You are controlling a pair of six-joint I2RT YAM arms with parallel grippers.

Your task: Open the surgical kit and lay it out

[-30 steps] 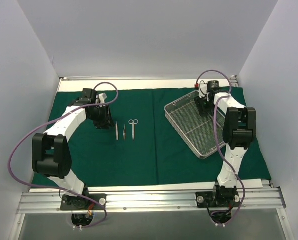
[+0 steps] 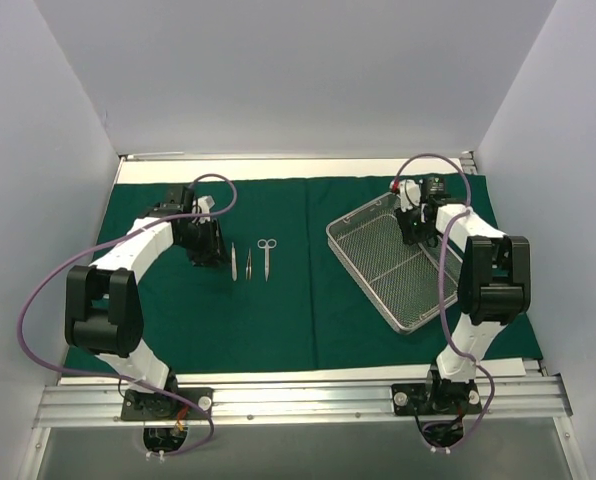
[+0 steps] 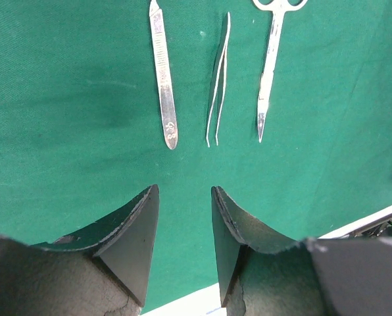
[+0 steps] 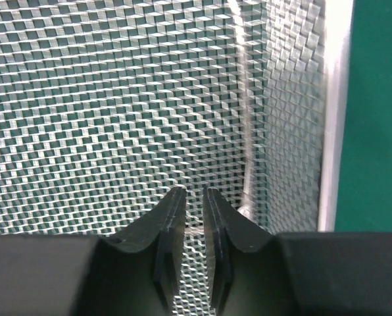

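Observation:
Three instruments lie apart in a row on the green cloth: a scalpel handle (image 3: 163,79), tweezers (image 3: 220,79) and scissors (image 3: 269,72). My left gripper is open beside them, on the near side in its wrist view, its fingers empty. On the right stands a silver mesh tray (image 2: 363,283). My right gripper is shut over the mesh, close to one side wall, and nothing shows between its fingertips. A thin pale strip (image 4: 246,99) runs along the foot of that wall; I cannot tell whether it is an instrument or part of the tray.
Green cloth (image 2: 208,330) lies bare in front of the instruments and between them and the tray. A metal rail (image 2: 298,405) crosses the near edge. High grey walls (image 2: 38,230) stand at both sides and the back.
The tray and my right gripper shifted slightly toward the near edge. My left gripper has moved a little. The three instruments have not moved.

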